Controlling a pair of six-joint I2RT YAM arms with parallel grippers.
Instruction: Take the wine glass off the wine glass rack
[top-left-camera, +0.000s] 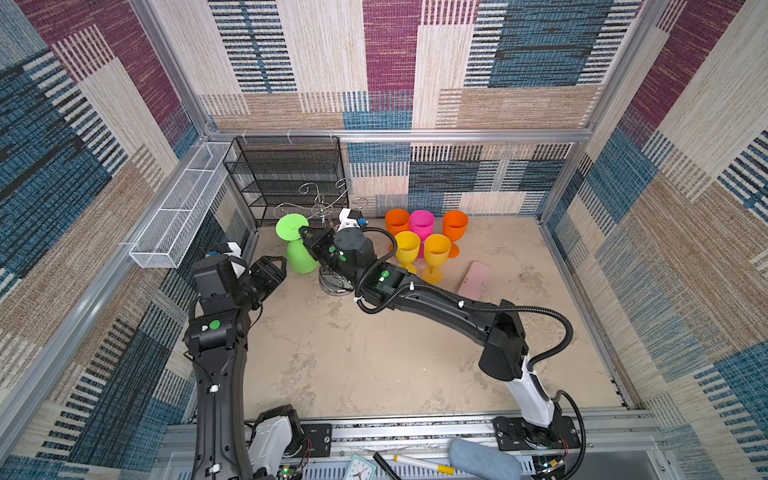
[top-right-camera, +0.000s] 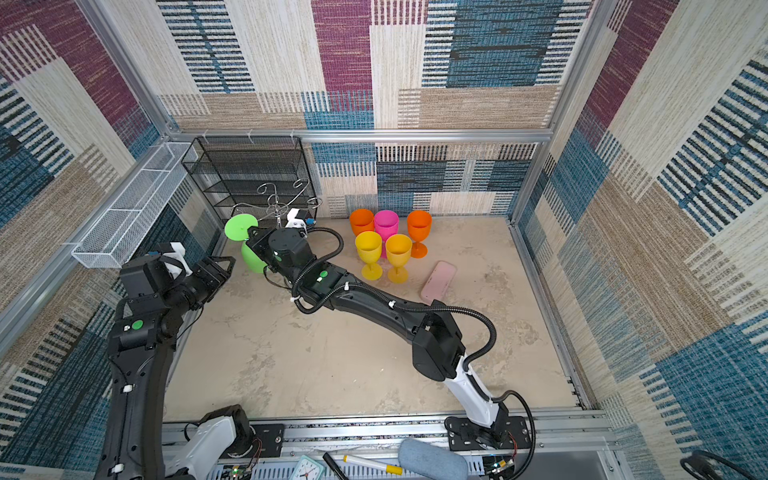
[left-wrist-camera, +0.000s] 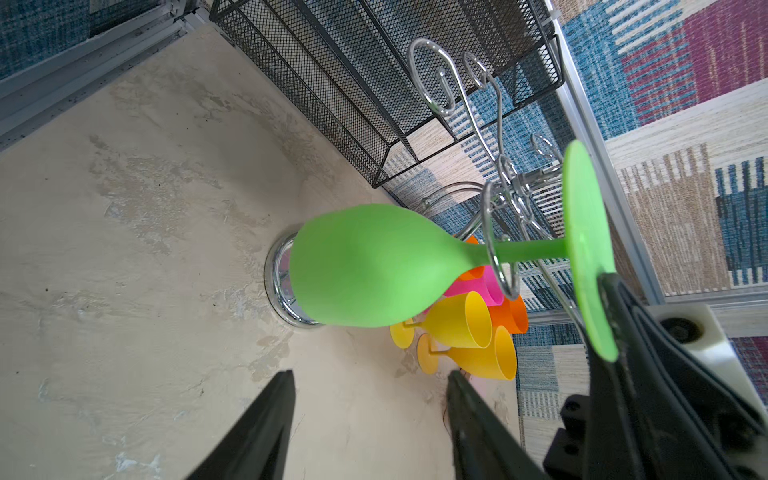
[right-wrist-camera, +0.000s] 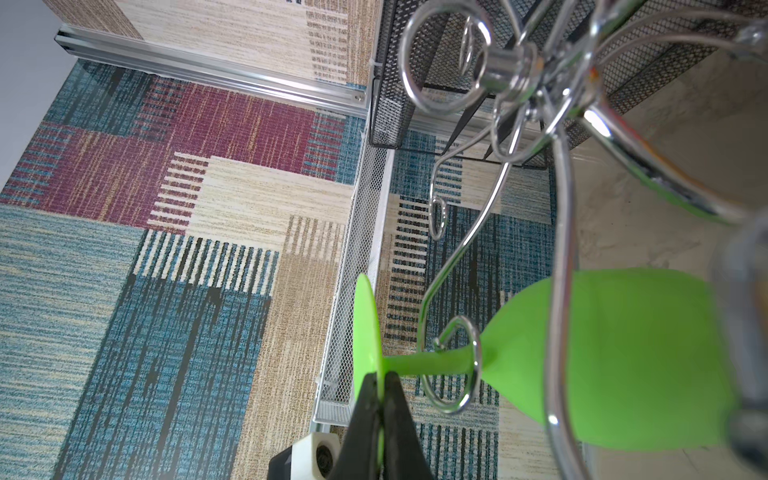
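Note:
A green wine glass (left-wrist-camera: 360, 268) hangs upside down on the chrome rack (right-wrist-camera: 563, 240), its stem within a wire loop in both wrist views. My right gripper is shut on the edge of the glass's flat base (right-wrist-camera: 365, 320). My left gripper stands open beside and below the glass, nothing between its fingers; in the top left view it is at the left (top-left-camera: 276, 272).
Orange (top-left-camera: 454, 224), pink (top-left-camera: 422, 220) and yellow glasses (top-left-camera: 437, 248) stand right of the rack. A pink flat object (top-left-camera: 474, 280) lies beside them. A black mesh shelf (top-left-camera: 284, 160) is behind, a white wire basket (top-left-camera: 176, 208) at left. The front floor is clear.

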